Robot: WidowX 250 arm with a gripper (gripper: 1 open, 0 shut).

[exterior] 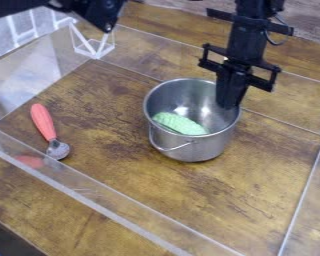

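Note:
A steel pot (192,148) stands on the wooden table at centre, with a pale green ridged object (178,123) lying inside on the left. My black gripper (230,92) is over the pot's back right rim, its tip low and partly dark against the pot. It looks shut, with nothing visible between its fingers. A scoop or spoon with a pink handle (44,124) lies on the table to the left.
Clear plastic edges (109,205) cross the front left, and a small white frame (92,42) stands at the back left. Bare table (263,200) lies right of and in front of the pot.

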